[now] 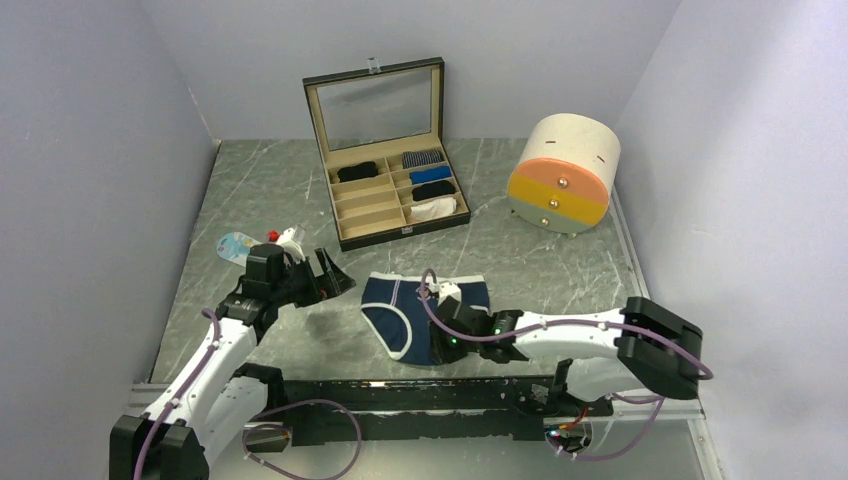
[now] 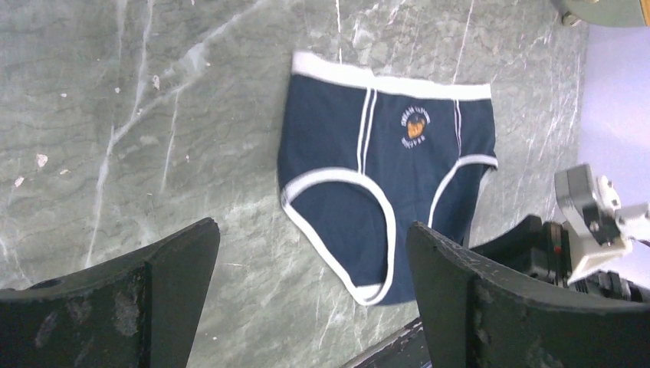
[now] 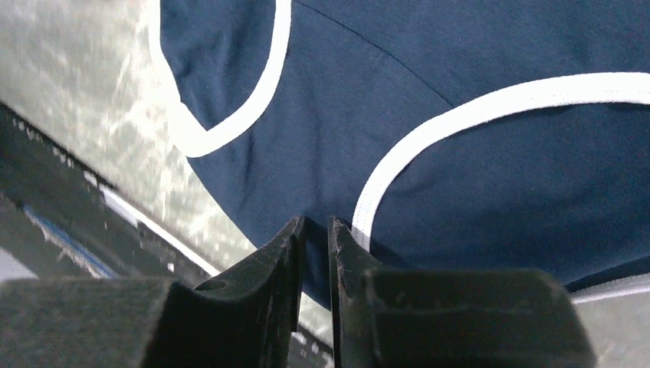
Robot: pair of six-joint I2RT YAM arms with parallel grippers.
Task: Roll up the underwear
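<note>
Navy underwear point(image 1: 390, 318) with white trim lies flat and spread on the grey table, its waistband point(image 2: 429, 88) toward the back. Over its lower right part sits my right gripper, shut on the fabric near the crotch, where cloth point(image 3: 306, 192) runs up to the narrow gap between the fingertips. The right arm hides part of the garment in the top view. To the left of the underwear, apart from it, my left gripper point(image 1: 335, 272) stands open and empty; its fingers point(image 2: 153, 284) frame bare table and the garment's edge in the left wrist view.
Behind the underwear, an open box point(image 1: 375, 238) holds several rolled garments, with empty compartments on its left side. A round drawer cabinet point(image 1: 562, 180) stands at the back right. A light blue item point(image 1: 236, 247) lies behind the left arm.
</note>
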